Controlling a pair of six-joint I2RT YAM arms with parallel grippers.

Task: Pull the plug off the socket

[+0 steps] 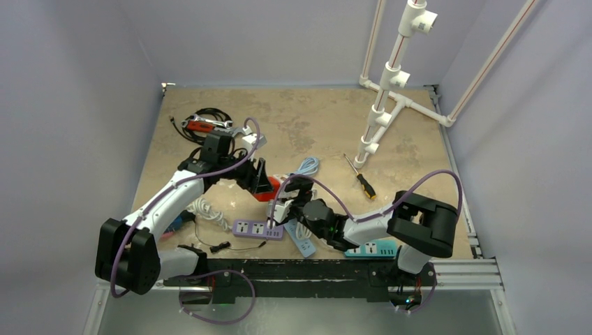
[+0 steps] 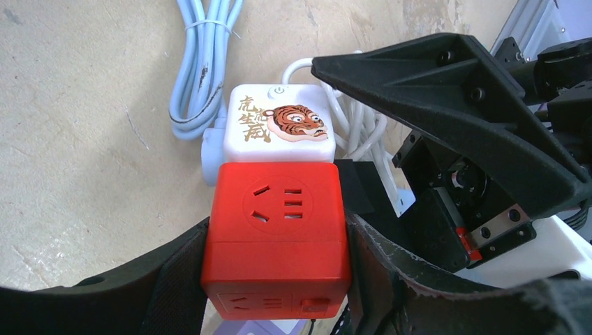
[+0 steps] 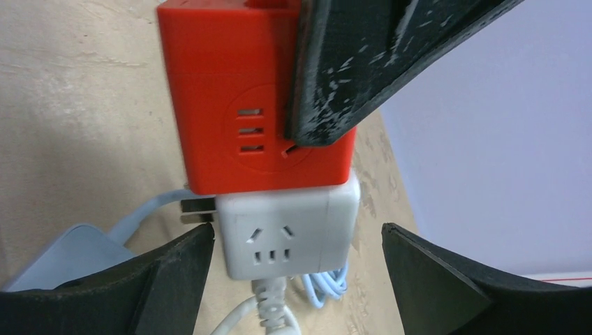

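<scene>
My left gripper is shut on a red cube socket (image 2: 278,202), one finger on each side. Against the red cube sits a white cube (image 2: 280,125) with a tiger picture; it carries sockets and a white cable (image 3: 271,300) on other faces. A light blue plug (image 2: 213,157) is at the white cube's side. My right gripper is open, its two fingers spread on either side of the white cube in the right wrist view, with gaps showing. Whether the plug's prongs (image 3: 198,209) are partly out cannot be made out for certain.
Below the cubes lie a purple power strip (image 1: 258,229) and a light blue strip (image 1: 300,239). A coiled light blue cable (image 1: 308,166) lies behind. The screwdriver (image 1: 364,183) is to the right, tools (image 1: 206,124) at back left. Back-middle table is bare.
</scene>
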